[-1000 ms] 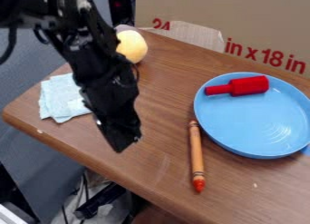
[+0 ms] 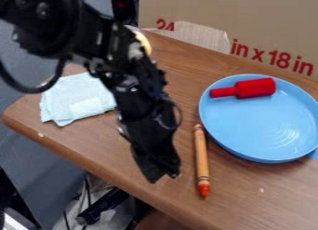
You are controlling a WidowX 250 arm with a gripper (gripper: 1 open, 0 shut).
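Note:
The black gripper (image 2: 158, 164) hangs low over the wooden table, just left of an orange crayon (image 2: 202, 164) that lies lengthwise toward the front edge. Whether its fingers are open or shut is unclear. A blue plate (image 2: 261, 131) at the right carries a red rolling-pin-like object (image 2: 248, 87) on its upper part. A pale blue folded cloth (image 2: 69, 101) lies at the left of the table, partly behind the arm. A yellow round object (image 2: 144, 42) shows at the back, mostly hidden by the arm.
A cardboard box (image 2: 236, 20) stands along the back. The table's front-left edge drops to the floor, where cables and other items lie. Bare wood (image 2: 125, 169) shows around the gripper.
The arm has moved to the right, bringing the gripper closer to the crayon and covering more of the yellow object. The objects on the table look unmoved.

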